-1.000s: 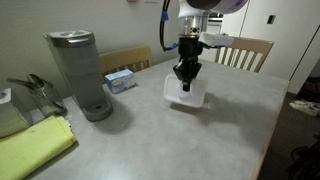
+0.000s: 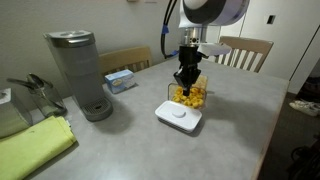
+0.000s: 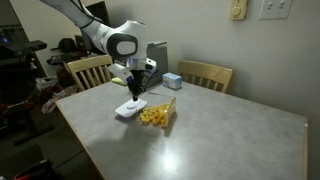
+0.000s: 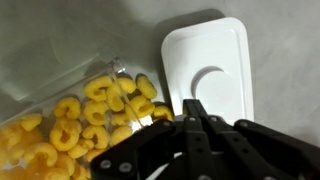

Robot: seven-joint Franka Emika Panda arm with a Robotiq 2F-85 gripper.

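A white rectangular lid (image 2: 179,115) with a round knob is beside a clear container (image 2: 204,88) of yellow puffed snacks (image 4: 70,140). Exterior view 2 shows this lid (image 3: 130,107) to the left of the container; whether it rests fully flat is hard to tell. Over the edge between the two hangs my gripper (image 2: 186,92), shut. In the wrist view, the fingertips (image 4: 190,107) appear close together near the knob of the lid (image 4: 185,60), with nothing visible between them. My gripper's body covers the lower parts of the lid and container there.
A grey coffee maker (image 2: 78,65) stands left, with a blue-white box (image 2: 119,81) behind it to the right. A yellow cloth (image 2: 32,145) lies at the near left. The table's near middle and right are clear. Chairs stand behind.
A second ago the lid hung in front of the container below my gripper, hiding the snacks. The lid now lies lower, more toward the near side, apart from the gripper.
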